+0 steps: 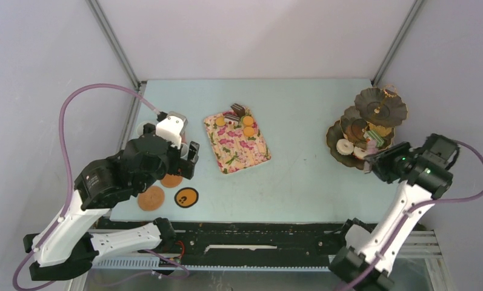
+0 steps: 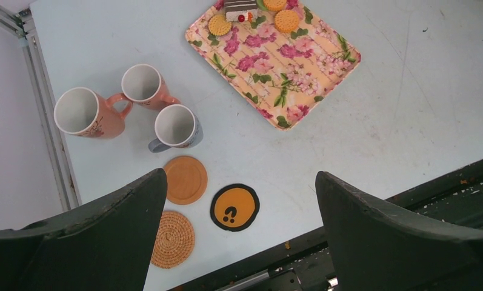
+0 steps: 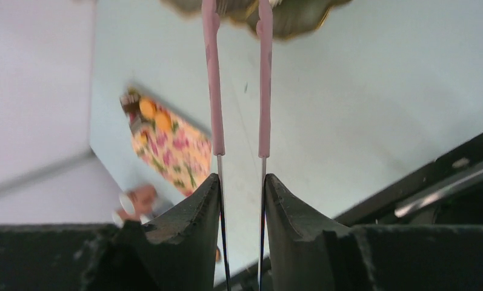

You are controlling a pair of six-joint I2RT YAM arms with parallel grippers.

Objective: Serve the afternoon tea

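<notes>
In the right wrist view, my right gripper is closed around pink-tipped metal tongs, its fingers part open across their two arms; the tips run out of the top edge. From above, this gripper is at the front right of the dark tiered stand, with the tongs reaching over its lower tiers. Round cakes and a green cake slice rest there. My left gripper stands open and empty. The floral tray holds chocolate cake slices and biscuits.
Two pink mugs and a grey mug stand at the left. A brown coaster, a woven coaster and an orange coaster lie nearer the front edge. Between tray and stand, the table is clear.
</notes>
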